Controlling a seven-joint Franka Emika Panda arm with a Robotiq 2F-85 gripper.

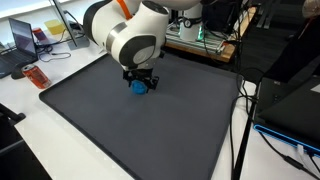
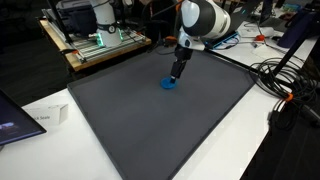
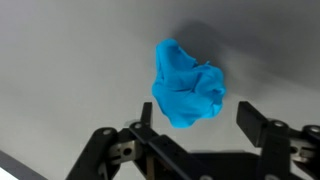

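Observation:
A crumpled bright blue cloth lies on the dark grey mat, between and just ahead of my fingers in the wrist view. My gripper is part open, one finger to each side, with a gap between the fingers and the cloth. From the first exterior view, the cloth shows right below the gripper. In the second exterior view the gripper reaches down close beside the cloth; whether it touches there, I cannot tell.
The mat is otherwise bare, with wide free room in front. A red can and a laptop stand off its left side. Black cables run beside the mat in the second exterior view.

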